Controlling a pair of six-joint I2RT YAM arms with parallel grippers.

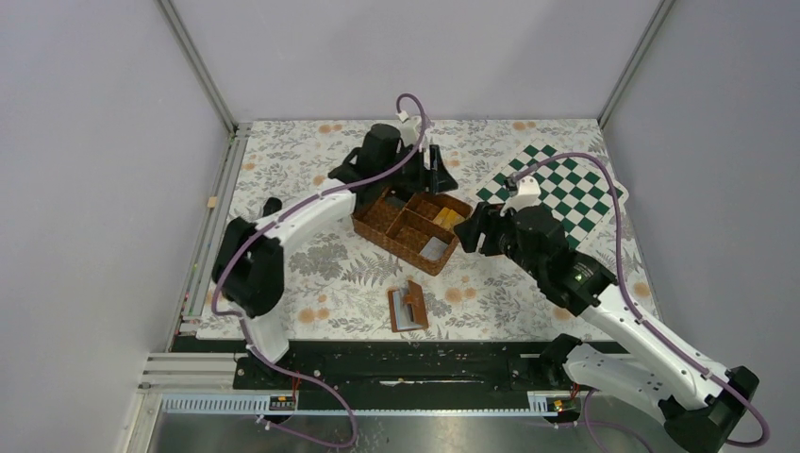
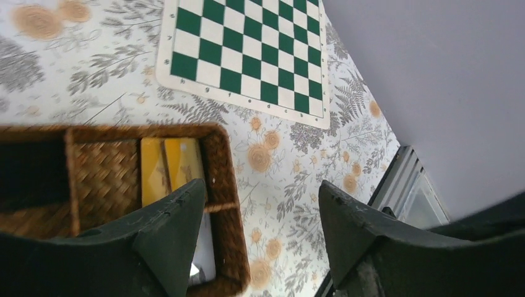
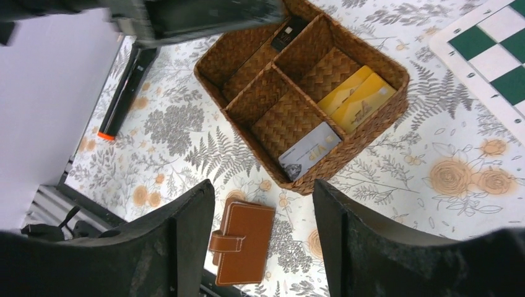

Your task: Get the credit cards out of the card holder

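Observation:
The brown leather card holder (image 1: 408, 308) lies on the table in front of the woven basket; in the top view it is partly open with a grey-white inner face. Yellow cards (image 3: 357, 99) lie in the basket's right compartment, and a whitish card (image 3: 309, 150) is in the front one. Above the back of the basket, my left gripper (image 1: 441, 173) is open, with nothing between its fingers. My right gripper (image 1: 478, 235) hangs right of the basket, its fingers (image 3: 192, 229) apart and empty.
The woven basket (image 3: 266, 77) has several compartments, with a small black object (image 3: 289, 32) in the rear left one. A green-white checkered mat (image 1: 557, 193) lies at back right. A black cylinder with an orange end (image 3: 124, 93) is at left. Table around the card holder is clear.

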